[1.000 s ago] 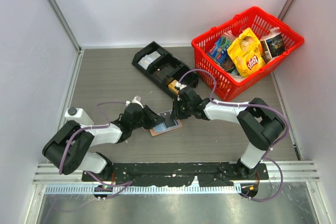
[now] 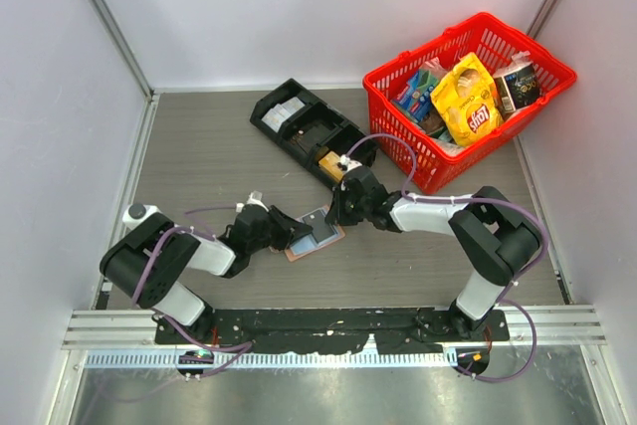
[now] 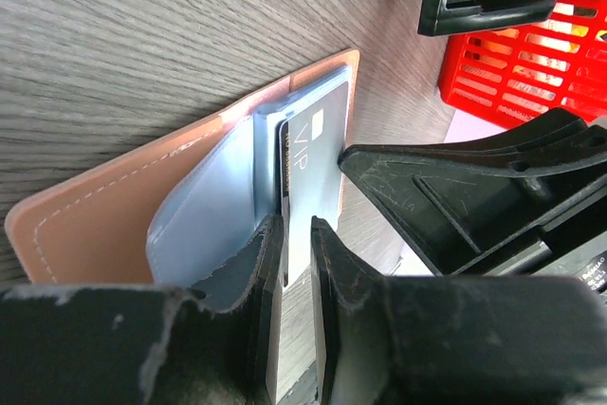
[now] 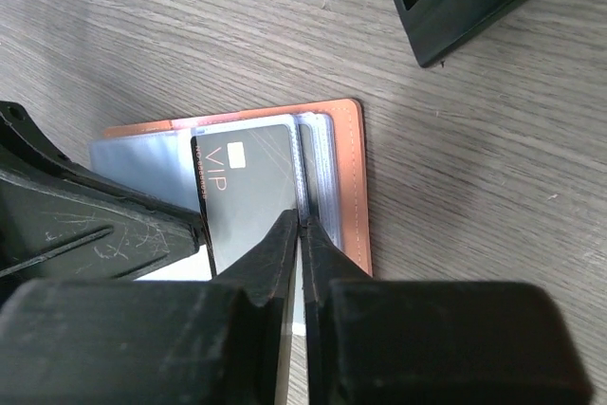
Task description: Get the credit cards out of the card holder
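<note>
The tan card holder (image 2: 296, 255) lies opened on the table, with bluish clear sleeves (image 3: 204, 206) inside. A grey card marked VIP (image 4: 248, 177) sits in a sleeve, its dark edge at the sleeve's mouth. In the left wrist view my left gripper is part open, its fingertips on either side of that card edge; whether they touch it I cannot tell. From the opposite side, my right gripper is shut on the clear sleeve's edge beside the card. The card's lower part is hidden behind the fingers.
A black divided tray (image 2: 291, 131) stands behind the card holder, its corner close to my right gripper. At the back right is a red basket (image 2: 410, 136) full of packets. Bare table lies to the left and front right.
The left arm has swung slightly, its elbow shifting right, while its fingertips stay by the card holder and have moved only a little. The right gripper keeps nearly the same place.
</note>
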